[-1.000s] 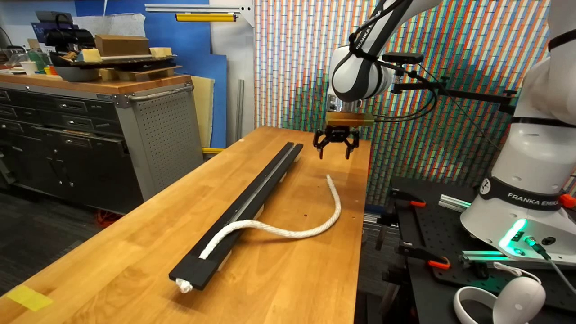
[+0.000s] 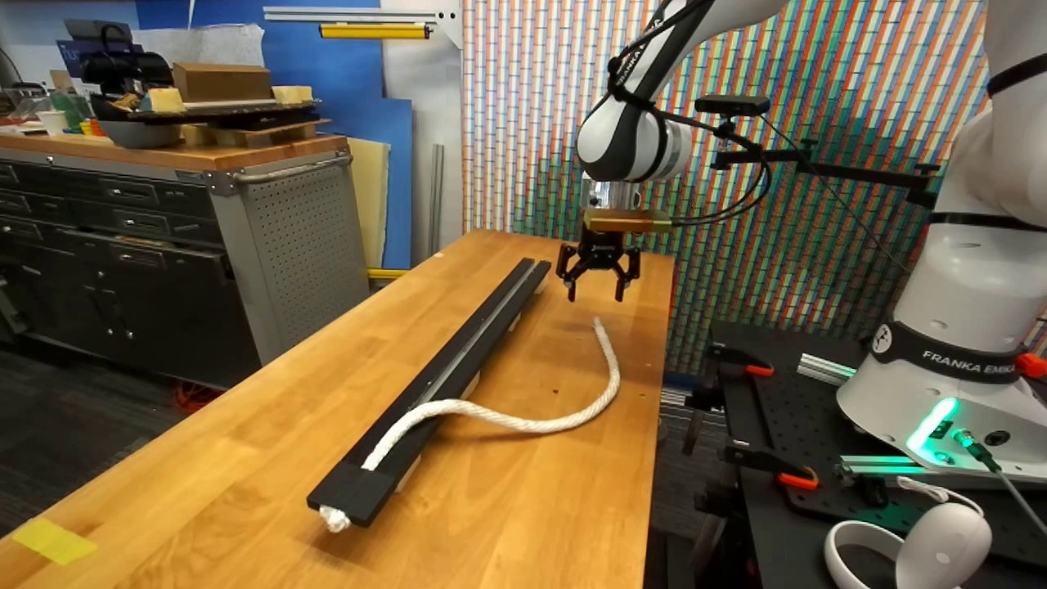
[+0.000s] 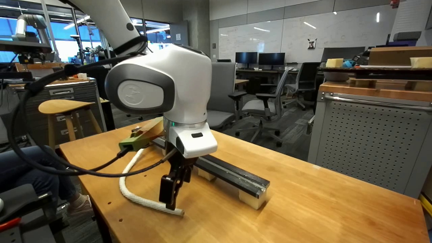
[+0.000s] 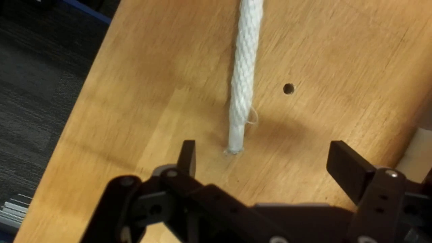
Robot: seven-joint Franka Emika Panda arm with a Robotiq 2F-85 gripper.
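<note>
A white braided rope (image 2: pixel 535 424) lies in a curve on the wooden table. One end runs along the black grooved rail (image 2: pixel 447 368) and passes through its near end block, where a frayed tip sticks out. The loose end of the rope (image 4: pixel 242 81) points between my fingers in the wrist view, its tip lying on the wood just ahead of them. My gripper (image 2: pixel 595 294) hangs open above the table, beyond that loose end in exterior view 1, with nothing held. In exterior view 2 the gripper (image 3: pixel 170 207) partly covers the rope's tip area.
Light blocks (image 3: pixel 251 197) raise the rail off the table. The table's edge with the dark floor (image 4: pixel 44 93) runs along the left of the wrist view. Bare wood surrounds the loose end. A cable (image 3: pixel 97 174) loops beside the arm.
My gripper has come lower and shifted a little to the left in exterior view 1, closer to the rope's loose end. The rope and rail have not moved.
</note>
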